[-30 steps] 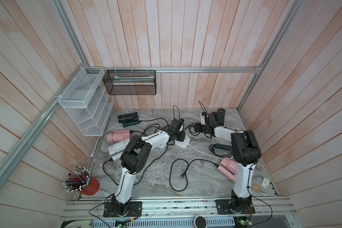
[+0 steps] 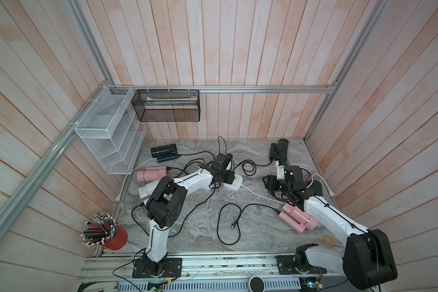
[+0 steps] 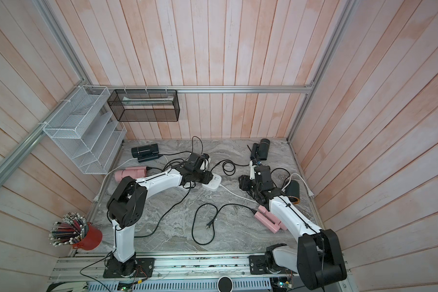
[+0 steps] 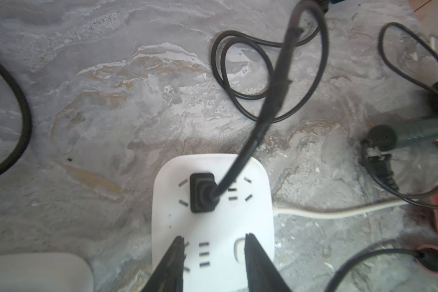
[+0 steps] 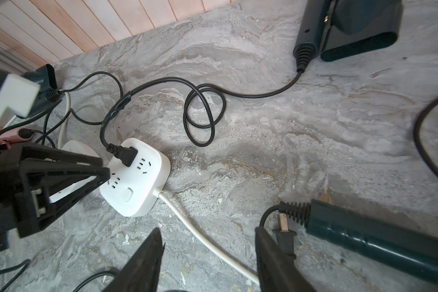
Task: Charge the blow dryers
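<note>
My left gripper is open above a white power strip (image 4: 209,228) with a black plug (image 4: 202,192) in one socket; its cord loops upward. My right gripper, open and empty, hangs right of the strip, near a dark dryer handle (image 5: 369,233) with a loose plug (image 5: 285,243). A dark dryer (image 5: 355,34) lies at the back right. Pink dryers (image 2: 296,216) lie at front right and left, a dark dryer (image 2: 163,151) back left.
Wire racks (image 2: 107,136) stand at the left, a mesh basket (image 2: 165,112) hangs on the rail, and a red cup of pens (image 2: 114,238) stands front left. Cables cover much of the middle.
My right arm has swung right and toward the front, away from the back dryer. My left gripper has shifted slightly left.
</note>
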